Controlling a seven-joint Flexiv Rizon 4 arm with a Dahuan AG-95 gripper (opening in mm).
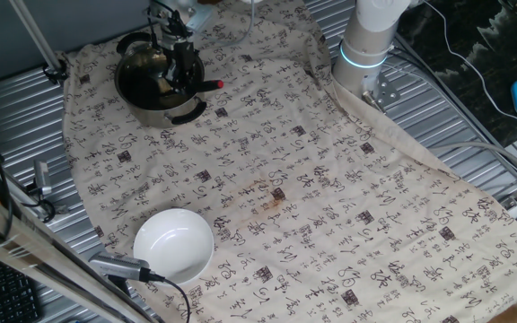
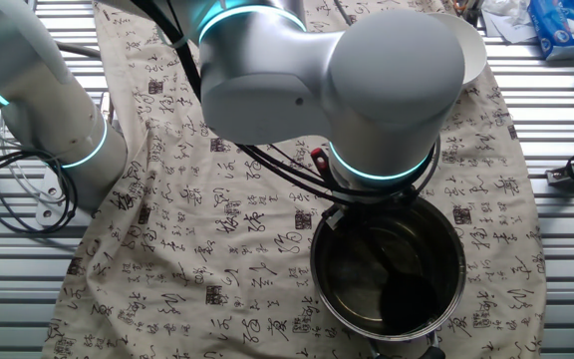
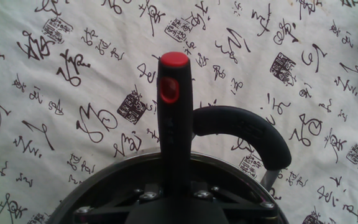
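Observation:
A steel pot [image 1: 162, 117] with black handles stands on the cloth at the back left in exterior view 1. A black utensil with a red-tipped handle [image 1: 210, 85] rests in it, the handle sticking out over the rim. In the wrist view, my gripper is shut on this handle [image 3: 175, 134] low down, one finger on each side, above the pot's mouth. Seen from exterior view 2, the utensil's broad dark head [image 2: 409, 297] lies inside the pot; the arm hides the gripper there. A white bowl [image 1: 174, 246] sits apart, empty, near the front left.
The patterned cloth [image 1: 330, 197] is bare across the middle and right. A grey device with a cable [image 1: 120, 266] is beside the bowl. My own arm's base [image 1: 363, 58] stands at the back. The pot's black side handle [image 3: 247, 132] curves close to the utensil.

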